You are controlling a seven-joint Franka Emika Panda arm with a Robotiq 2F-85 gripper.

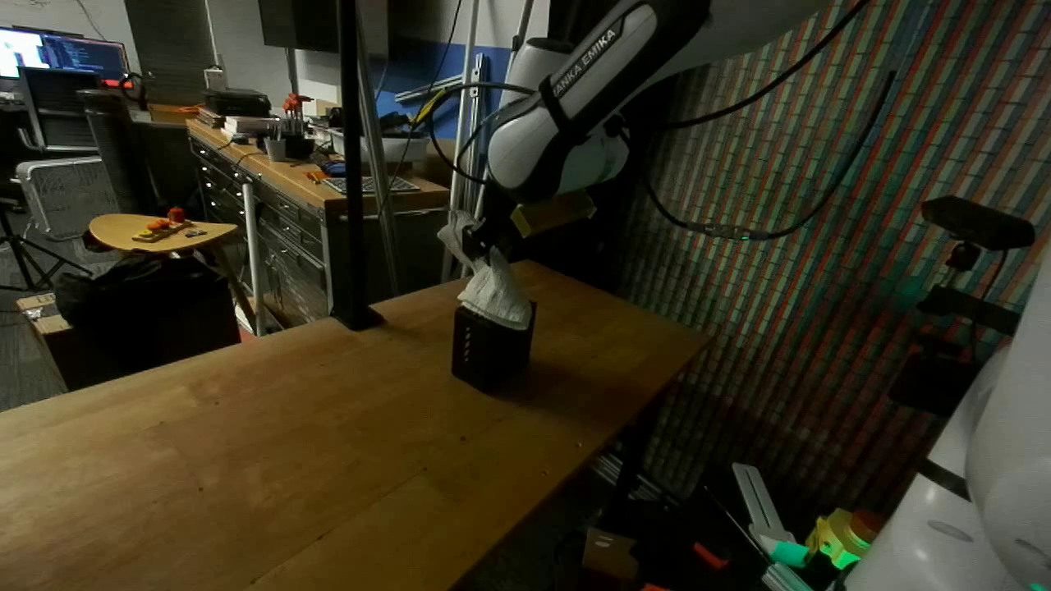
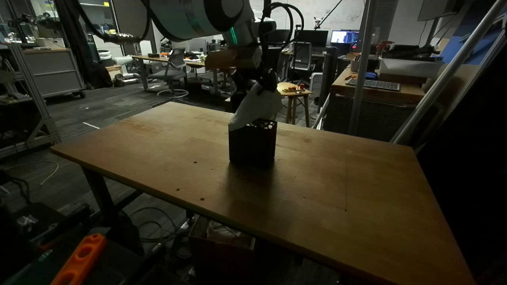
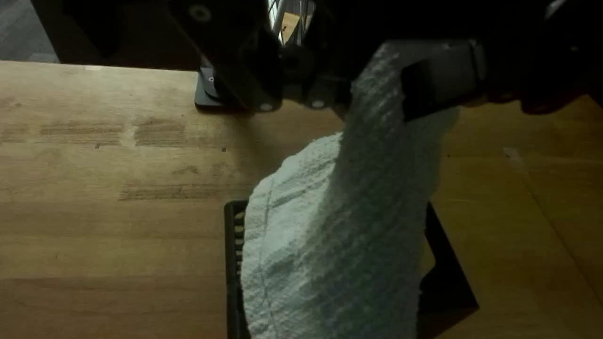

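A white textured cloth (image 1: 494, 292) hangs from my gripper (image 1: 479, 241), which is shut on its upper part. In the wrist view the cloth (image 3: 333, 243) drapes down from the fingers and covers much of the black box (image 3: 449, 296) below. That open-topped box (image 1: 492, 353) stands upright on the wooden table, with slots in its side. From exterior view 2, the cloth (image 2: 254, 107) spreads over the box's opening (image 2: 252, 145); how far its lower end reaches inside is hidden. My gripper is above the box, apart from its rim.
Around the box the wooden table (image 1: 296, 433) is bare. A dark upright post (image 1: 350, 197) rises at its far edge, left of the box in exterior view 1. A striped curtain (image 1: 788, 197) hangs beyond the right side.
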